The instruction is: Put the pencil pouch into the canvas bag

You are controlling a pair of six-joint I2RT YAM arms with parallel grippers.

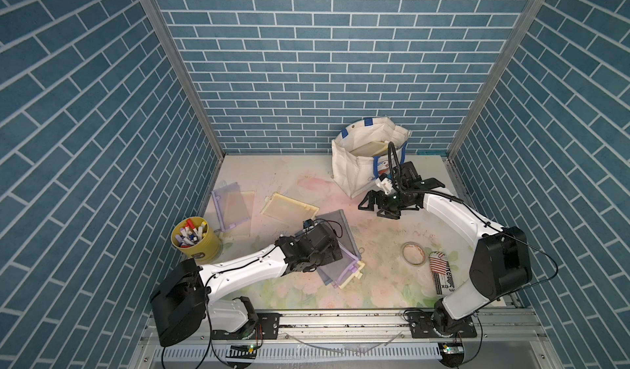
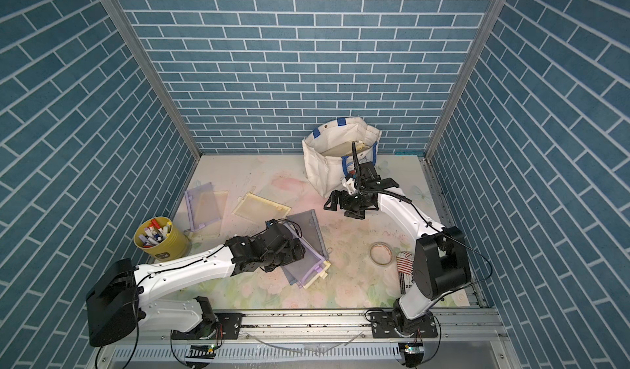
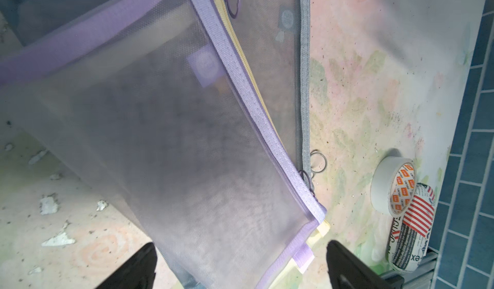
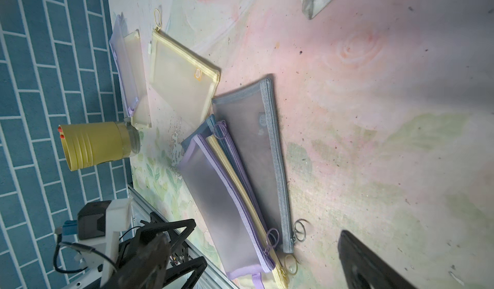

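A stack of mesh pencil pouches lies overlapped at the front middle of the table; a purple-edged pouch (image 3: 205,160) is on top, with yellow edging peeking out and a grey pouch (image 4: 252,145) beneath to one side. Over this stack hovers my left gripper, open and empty. Toward the back right stands the white canvas bag (image 1: 354,165), upright with its mouth open and something pale inside. My right gripper, also open with nothing between its fingers, is in front of the bag, above the table.
At left lie a yellow pouch (image 1: 290,208) and a purple pouch (image 1: 235,206) over another pale one. A yellow cup of markers (image 1: 206,247) stands at the left edge. A tape roll (image 1: 413,253) and a printed case (image 1: 441,273) sit front right.
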